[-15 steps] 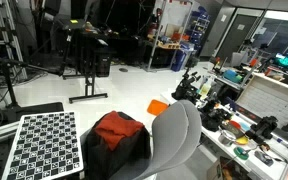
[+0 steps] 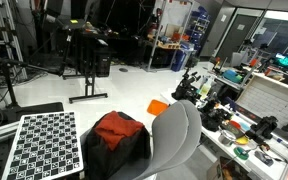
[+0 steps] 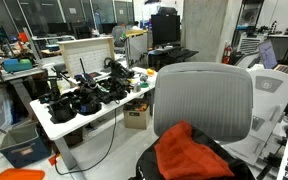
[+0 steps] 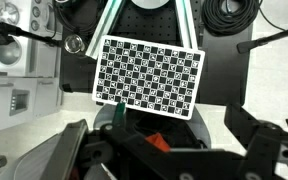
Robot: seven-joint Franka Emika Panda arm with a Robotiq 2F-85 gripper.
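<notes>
In the wrist view my gripper stands open, its two dark fingers wide apart at the lower left and right with nothing held between them. Beyond them lies a flat black-and-white checkered board (image 4: 149, 77), apart from the fingers. That same board (image 2: 44, 145) shows at the lower left of exterior view 1. A red cloth (image 2: 117, 128) lies on a dark garment (image 2: 134, 150) on the seat of a grey chair (image 2: 175, 138). Exterior view 2 shows the red cloth (image 3: 189, 157) in front of the chair's backrest (image 3: 202, 100). Neither exterior view shows the gripper.
Looped black cables (image 4: 229, 15) lie at the dark table's upper right in the wrist view. A white bench (image 3: 74, 122) bears black equipment and clutter. A blue bin (image 3: 24, 148) stands on the floor at left. Open pale floor (image 2: 124, 90) lies behind the chair.
</notes>
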